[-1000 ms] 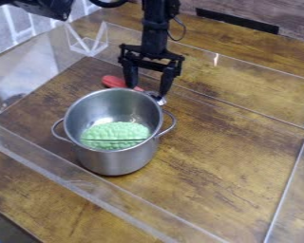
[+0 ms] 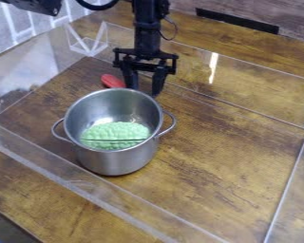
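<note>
A steel pot [image 2: 113,156] with two handles stands on the wooden table, holding a green bumpy item [image 2: 117,131] and a thin rod across it. Just behind the pot lies a red object [image 2: 110,81], partly hidden. My black gripper [image 2: 145,74] hangs above and behind the pot, open, its two fingers apart beside the red object. I cannot see anything held between them.
Clear plastic walls or panels border the wooden work surface [image 2: 231,161] at left, back, front and right. The table to the right of the pot is clear.
My gripper has shifted a little to the left and turned slightly over the last second. The pot and its contents look unchanged.
</note>
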